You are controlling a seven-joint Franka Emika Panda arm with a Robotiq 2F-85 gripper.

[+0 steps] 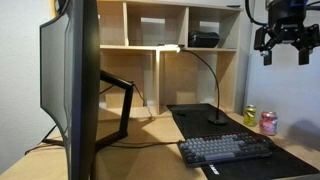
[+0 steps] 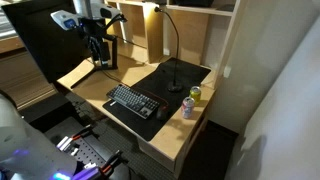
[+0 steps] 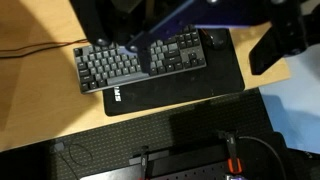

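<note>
My gripper (image 1: 286, 55) hangs high above the desk at the upper right of exterior view 1. Its fingers stand open, with nothing visible between the dark fingers. Below lies a grey and black keyboard (image 1: 225, 148) on a black desk mat (image 2: 122, 113); the wrist view shows the keyboard (image 3: 125, 65) from above, partly covered by a finger. Two cans stand upright near the desk's right side: a yellow-green can (image 1: 250, 116) and a pink can (image 1: 268, 123). Both are well apart from the gripper.
A large black monitor (image 1: 72, 85) fills the left of exterior view 1. Behind the keyboard rises a thin curved lamp (image 2: 177, 45) on the mat. Wooden shelves (image 1: 143, 62) stand at the back, a black case (image 1: 203, 40) on one. Cables run along the desk's left.
</note>
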